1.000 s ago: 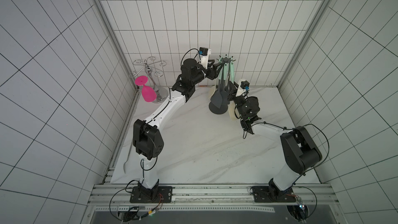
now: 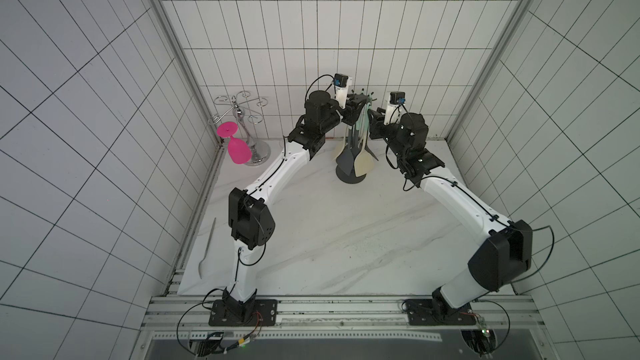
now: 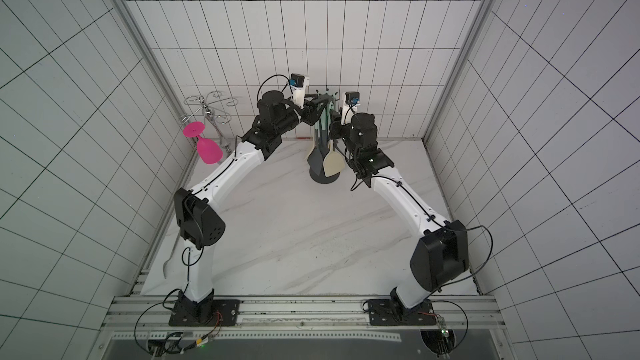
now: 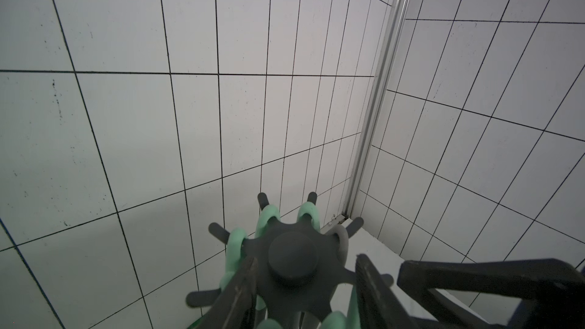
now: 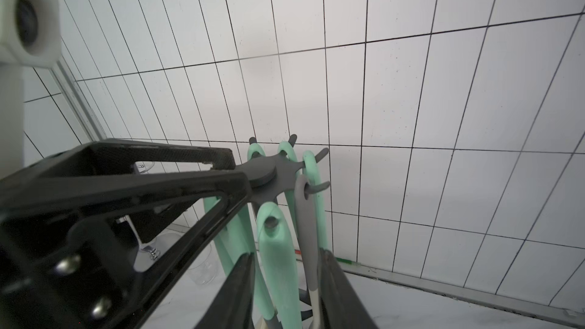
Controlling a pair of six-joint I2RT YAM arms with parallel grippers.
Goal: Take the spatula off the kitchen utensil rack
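Note:
The utensil rack's dark hub has several mint-green handles hooked around it. Below hang a dark grey spatula head and a cream utensil head, over the round base. My left gripper straddles the hub, fingers apart on either side. Coming from the right, my right gripper is open. A mint-green handle and part of a grey handle show between its fingers. Whether either finger touches a handle is hard to tell. Which handle carries which head is hidden.
At the left stands a metal stand with a pink goblet on it. A thin pale utensil lies by the table's left edge. The table's middle is bare. Both grippers are close together at the rack.
My right gripper has risen and moved back toward the rack's upper part. The left gripper has shifted right to the rack's top. The hanging heads have swung slightly.

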